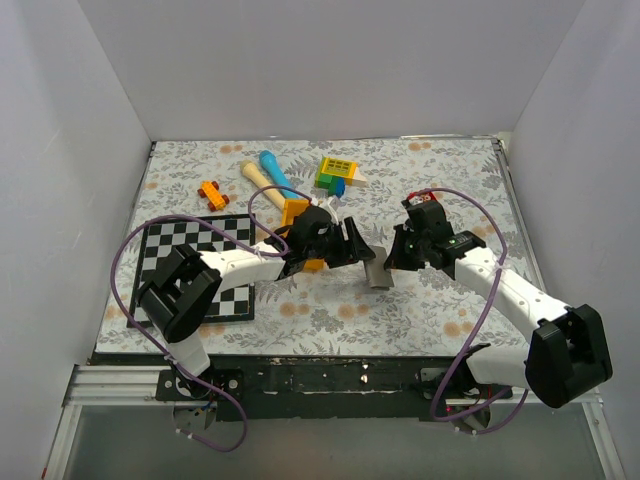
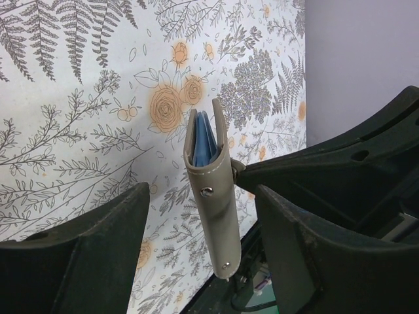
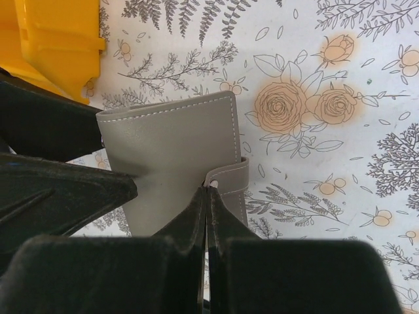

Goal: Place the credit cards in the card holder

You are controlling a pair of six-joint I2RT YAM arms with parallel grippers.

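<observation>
The grey-brown card holder (image 1: 378, 272) is held off the table, tipped up on edge, near the middle of the workspace. My right gripper is shut on it at its strap (image 3: 229, 176). From the left wrist view, the holder's edge stands slightly parted, with something blue (image 2: 205, 142) inside; I cannot tell whether that is cards or lining. My left gripper is open, with one finger (image 2: 124, 226) on either side of the holder and gaps between. No loose credit card can be made out.
A yellow container (image 3: 62, 49) stands close by the left arm. Behind lie a blue bat (image 1: 278, 174), toy blocks (image 1: 338, 168) and a toy car (image 1: 213, 195). A checkerboard (image 1: 235, 303) is at left. Something red (image 1: 418, 196) shows behind the right gripper. The front middle is free.
</observation>
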